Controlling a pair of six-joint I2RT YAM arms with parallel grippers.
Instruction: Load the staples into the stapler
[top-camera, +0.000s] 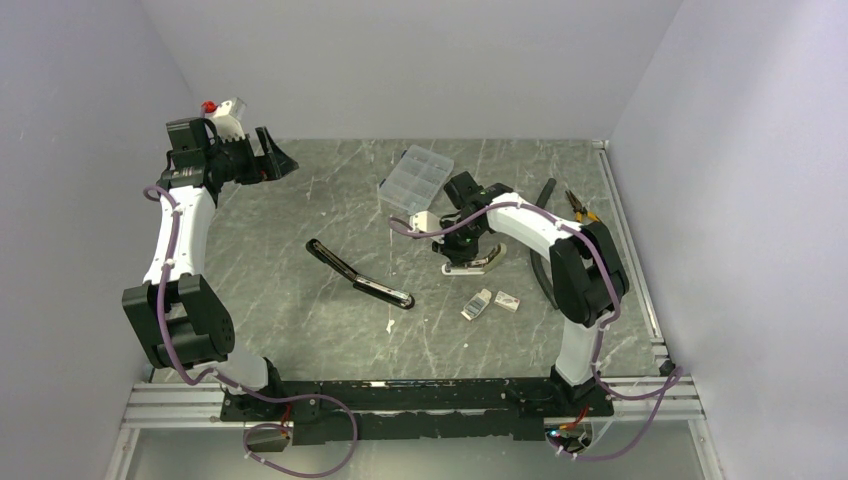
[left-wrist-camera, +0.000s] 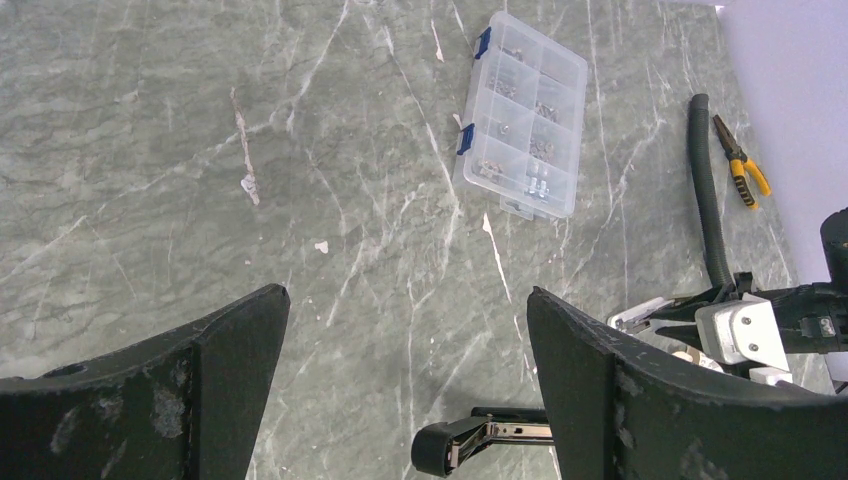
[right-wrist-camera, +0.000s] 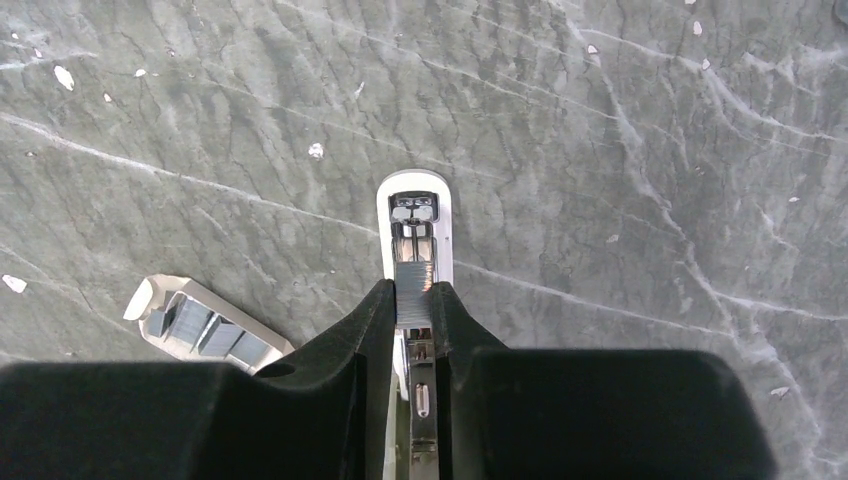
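Note:
The small open stapler has a white base, and in the right wrist view its metal channel runs lengthwise below the fingers. A grey strip of staples lies over that channel, lined up with it. My right gripper has one fingertip along each side of the strip; whether they grip it or stand slightly apart is unclear, as is whether the strip is seated. My left gripper stands open and empty, high at the left. A box of staples lies beside the stapler.
A long black stapler lies opened out at the centre. Behind are a clear compartment box, a dark hose and yellow-handled pliers. Near the staple box lies a small white box. The table's left side is clear.

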